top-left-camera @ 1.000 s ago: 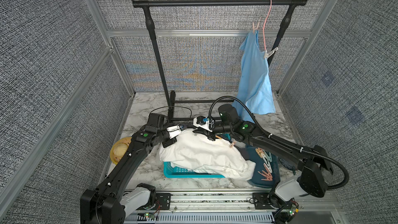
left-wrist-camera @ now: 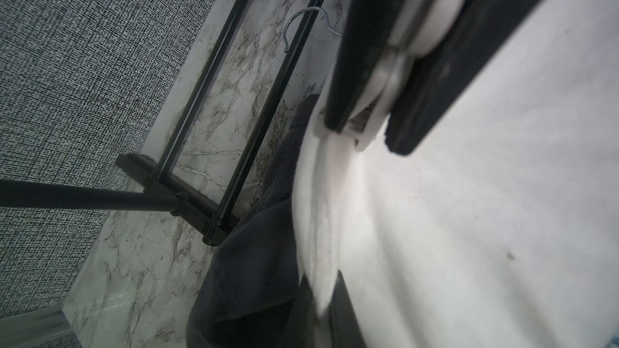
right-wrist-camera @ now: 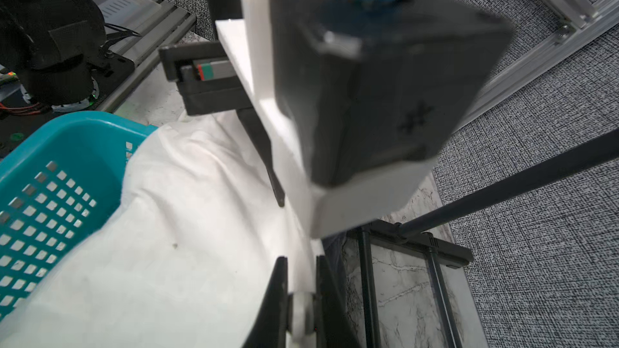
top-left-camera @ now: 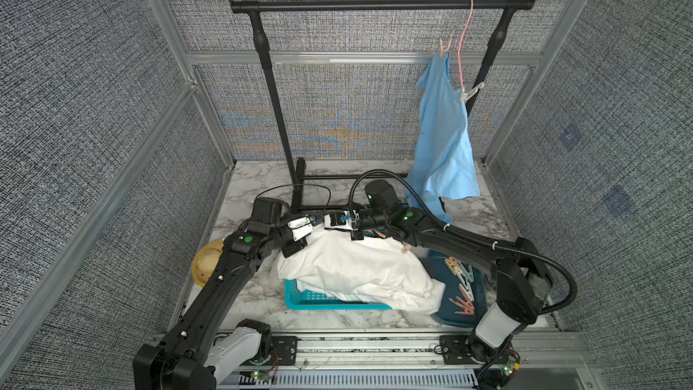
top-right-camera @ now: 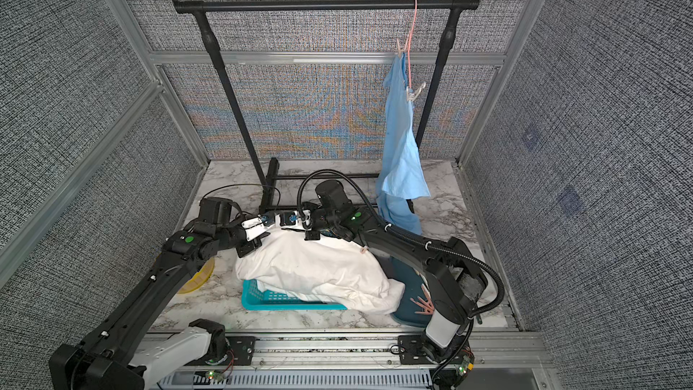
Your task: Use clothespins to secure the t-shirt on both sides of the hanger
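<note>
A white shirt lies bunched over the basket. In the left wrist view its edge is pinched by my left gripper. Just above, on the same edge, a white clothespin is between the dark fingers of my right gripper. The two grippers almost meet in both top views. A metal hanger hook shows beyond the shirt; the rest of that hanger is hidden. A blue shirt hangs clipped from a pink hanger on the rail.
The teal basket stands at the front middle. Loose clothespins lie on a dark tray at the right. A yellow bowl is at the left, behind my left arm. The rack's posts rise behind the grippers.
My right gripper, with the right arm, has moved left toward my left gripper. The left arm has shifted only slightly.
</note>
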